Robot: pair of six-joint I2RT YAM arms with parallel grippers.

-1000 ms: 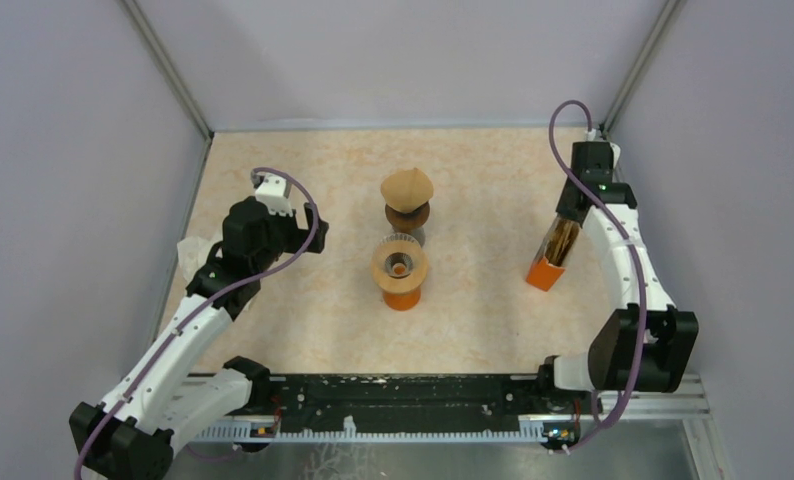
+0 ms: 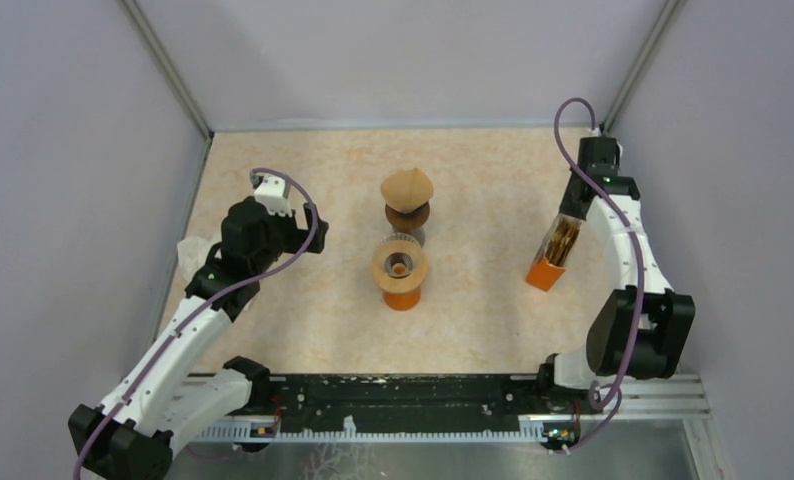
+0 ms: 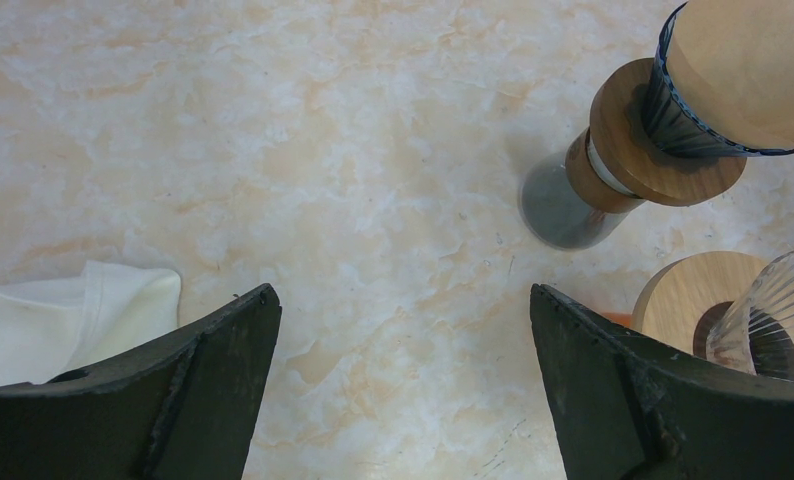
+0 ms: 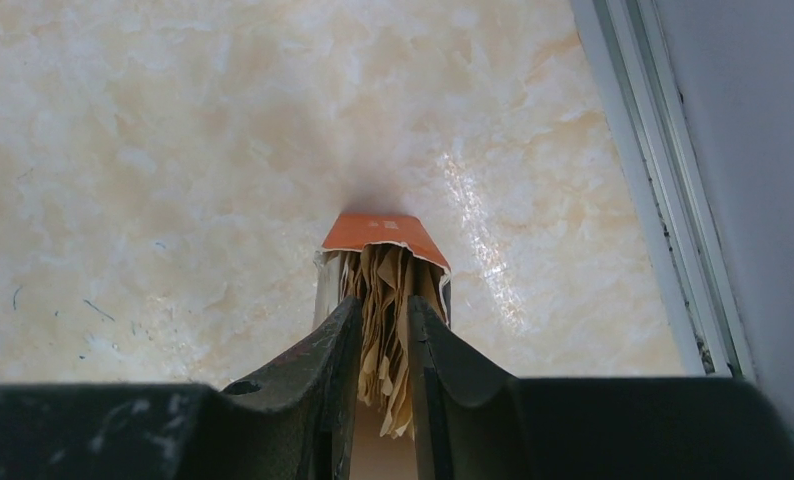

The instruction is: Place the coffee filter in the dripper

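Note:
An orange box (image 2: pixel 546 274) of folded brown paper filters (image 2: pixel 562 242) stands on the right of the table. At its far end is my right gripper (image 2: pixel 573 208), its fingers a narrow way open. In the right wrist view the filters (image 4: pixel 383 275) show past and between the fingertips, with none clearly gripped. A clear ribbed dripper (image 3: pixel 785 305) with a wooden collar (image 2: pixel 400 268) sits mid-table, empty. Behind it, another dripper (image 3: pixel 673 115) on a glass carafe (image 3: pixel 570 203) holds a brown filter (image 2: pixel 407 188). My left gripper is wide open and empty, left of both.
A white cloth (image 3: pixel 123 310) lies at the left table edge, partly under the left arm. The table between the drippers and the orange box is bare. A wall (image 4: pixel 763 150) runs close along the right side.
My right gripper drew slightly away from the filter box, toward the right. The left arm, the drippers and the box have stayed put.

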